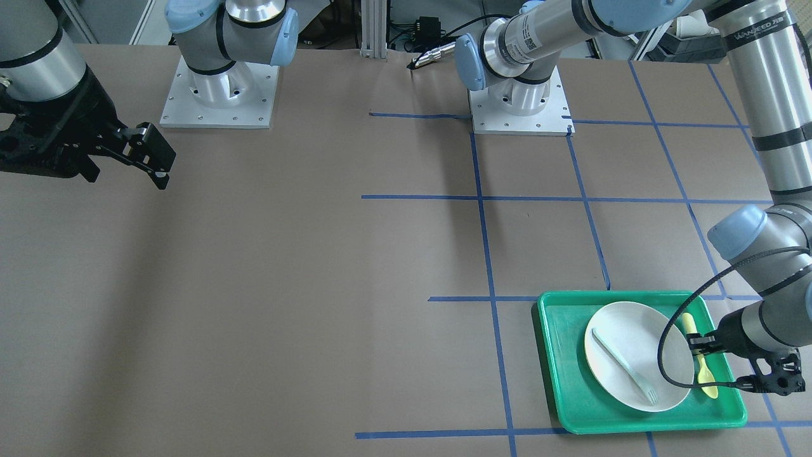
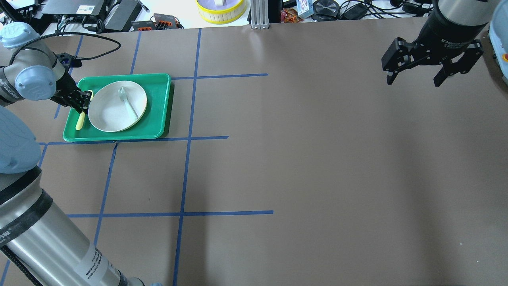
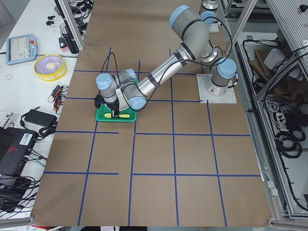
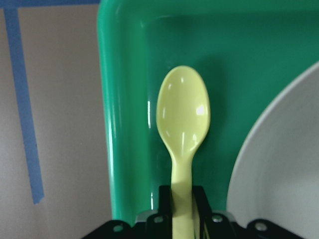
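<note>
A green tray [image 1: 571,396] on the blue-taped table holds a white plate [image 1: 632,343] with a pale fork [image 1: 624,365] lying across it. A pale yellow spoon [image 4: 182,114] is inside the tray beside the plate, bowl end away from the gripper in the left wrist view. My gripper is shut on the spoon's handle, its fingers on either side. The spoon is low in the tray; whether it touches the bottom I cannot tell.
A second arm's black gripper [image 2: 431,62] hangs over the table's other end. Another arm base [image 1: 217,106] stands at the back. The middle of the table [image 2: 324,167] is clear. Cables and equipment line the edges.
</note>
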